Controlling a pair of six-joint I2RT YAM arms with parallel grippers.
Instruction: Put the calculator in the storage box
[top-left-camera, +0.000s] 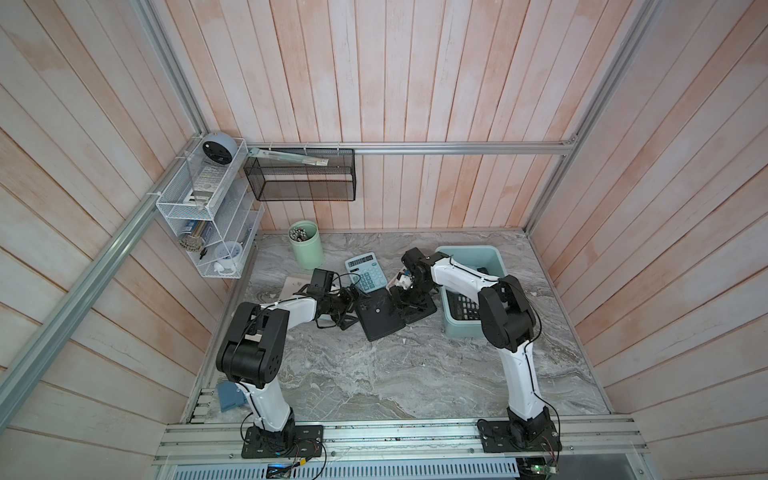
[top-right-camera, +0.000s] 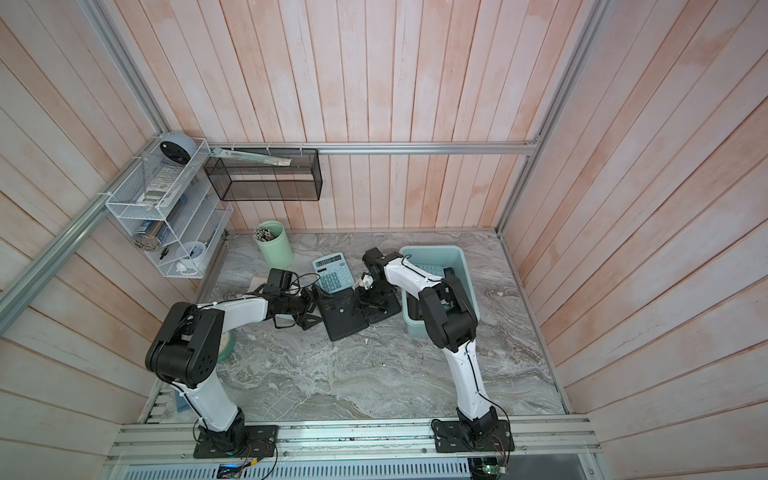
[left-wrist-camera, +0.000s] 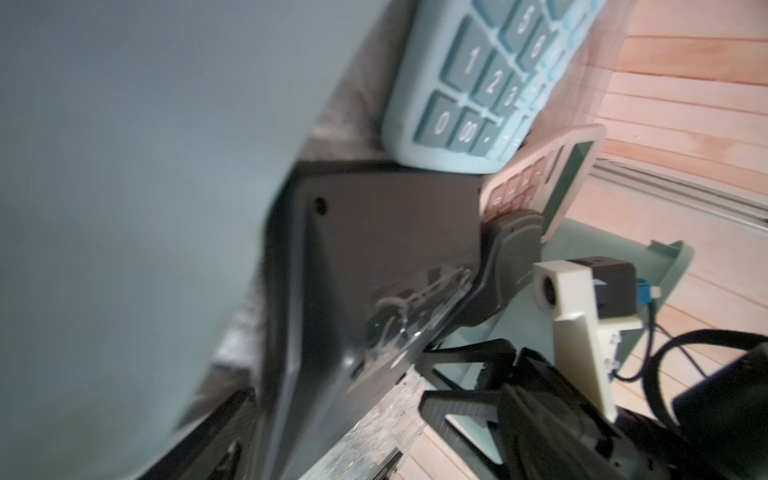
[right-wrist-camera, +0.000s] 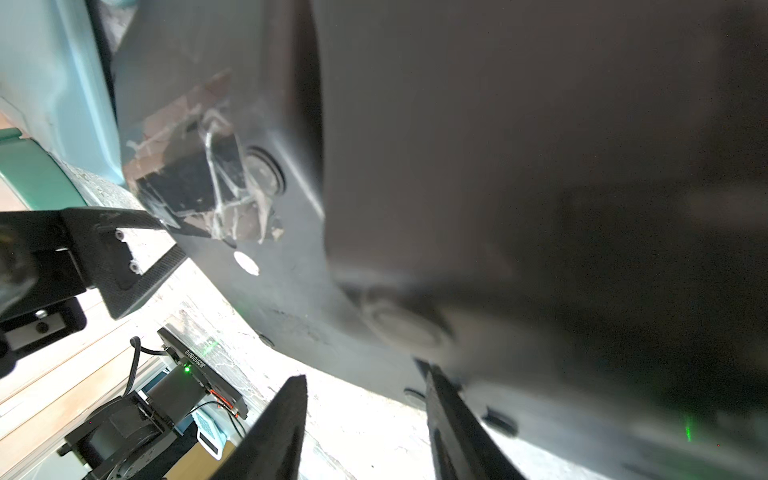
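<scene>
Two dark calculators lie mid-table. The left dark calculator (top-left-camera: 379, 317) shows a plain back with clear tape in the left wrist view; the right dark calculator (top-left-camera: 421, 312) is partly covered by my right gripper (top-left-camera: 407, 301). A light-blue calculator (top-left-camera: 365, 272) lies face up behind them, and a pinkish calculator (left-wrist-camera: 516, 188) shows beside it in the left wrist view. At the left calculator's left edge, my left gripper (top-left-camera: 345, 309) stands open. In the right wrist view the right fingers (right-wrist-camera: 281, 420) are apart, beside dark casing; nothing is visibly gripped. The green storage box (top-left-camera: 462, 329) stands at the right.
Inside the box are a dark keyed item (top-left-camera: 461, 305) and other things. A green pen cup (top-left-camera: 307, 249) stands behind the left arm, near a white wire rack (top-left-camera: 209, 208). The front of the table is clear.
</scene>
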